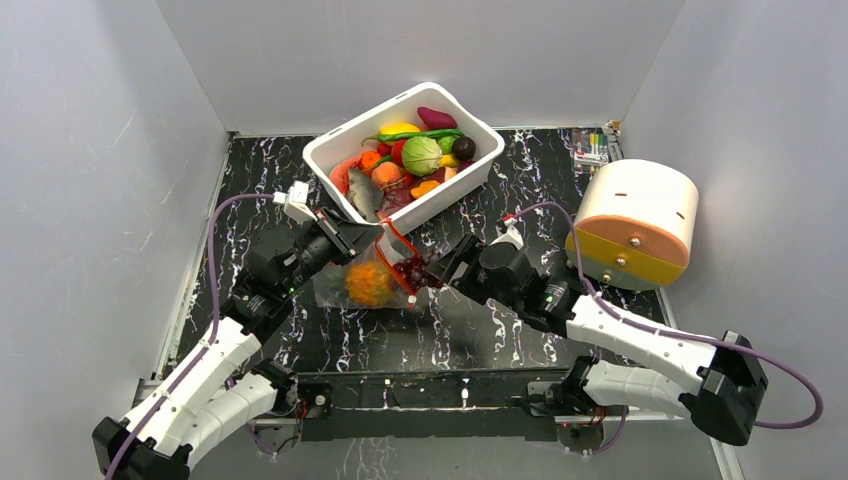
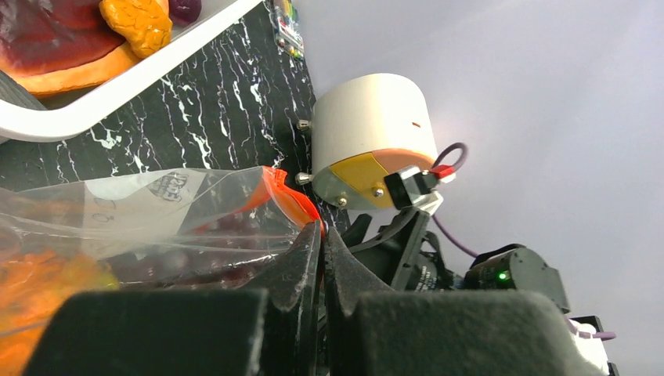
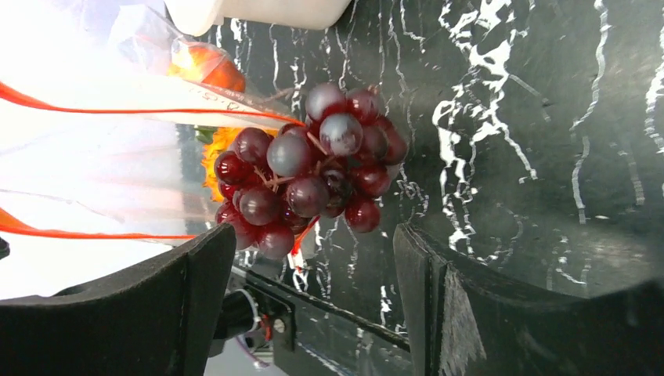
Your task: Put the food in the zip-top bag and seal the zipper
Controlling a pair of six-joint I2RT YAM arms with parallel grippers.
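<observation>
A clear zip bag (image 1: 336, 290) with an orange-red zipper edge (image 1: 399, 239) hangs from my left gripper (image 1: 377, 232), which is shut on the rim. The left wrist view shows the zipper corner (image 2: 291, 197) at its fingertips. Inside lies an orange food item (image 1: 370, 284). Red grapes (image 3: 305, 168) sit at the bag's gaping mouth, partly inside and partly sticking out past the zipper. My right gripper stands open just right of the grapes, its fingers apart with the bunch ahead of them, not clasped.
Behind the bag, a white bin (image 1: 330, 150) holds mixed toy food. A cream and orange rounded box (image 1: 637, 215) stands at the right, with a small clear packet (image 1: 590, 148) behind it. The dark marbled table is free in front.
</observation>
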